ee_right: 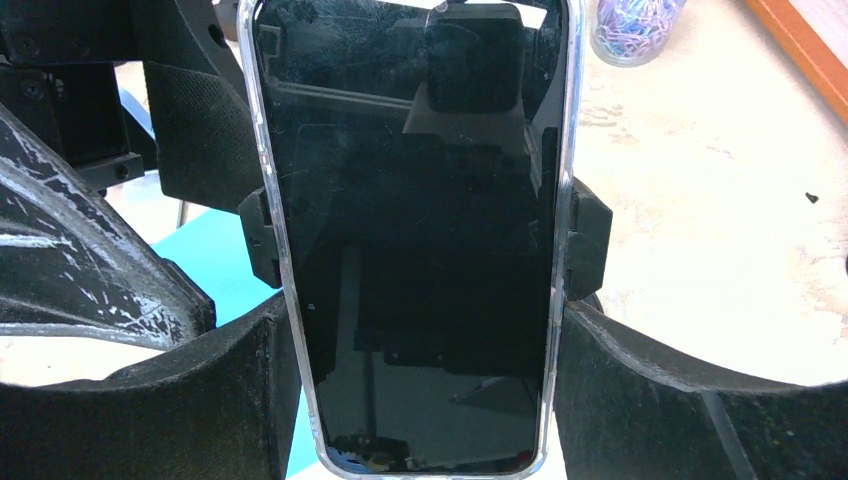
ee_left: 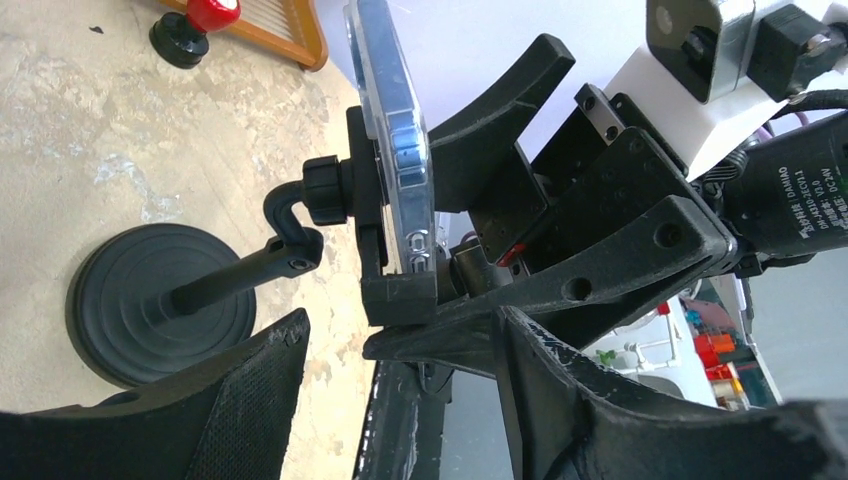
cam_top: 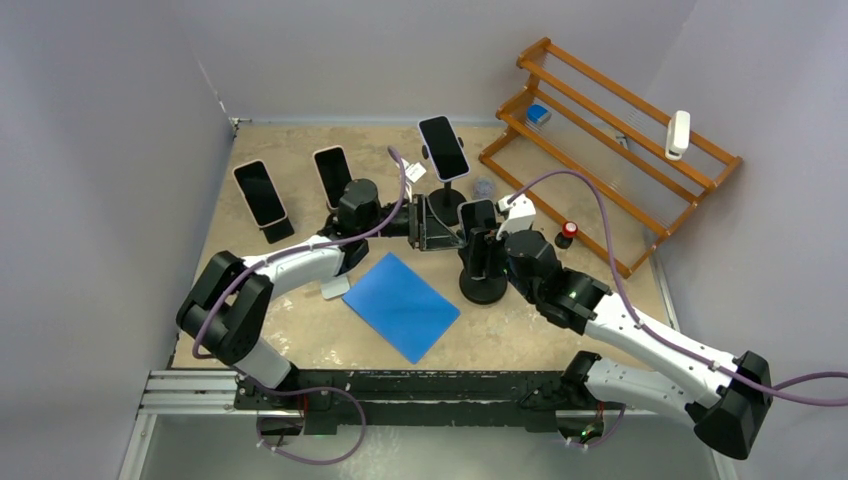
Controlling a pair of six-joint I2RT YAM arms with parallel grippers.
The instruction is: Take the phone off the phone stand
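A phone [cam_top: 477,213] stands upright in a black stand with a round base [cam_top: 483,290], right of the table's middle. Side-on in the left wrist view, the phone [ee_left: 405,150] sits in the stand's clamp [ee_left: 368,190]. My right gripper has one finger along each long edge of the phone [ee_right: 430,220]; whether they press on it I cannot tell. From the left, my left gripper [cam_top: 455,236] reaches close to the stand. Its fingers [ee_left: 250,390] are apart with nothing between them, the clamp lying beyond.
Another phone on a stand [cam_top: 443,150] is behind, and two more phones stand at the left, one being [cam_top: 260,193]. A blue sheet [cam_top: 402,307] lies in front. A wooden rack [cam_top: 600,140] and a red-topped stamp [cam_top: 567,233] are to the right.
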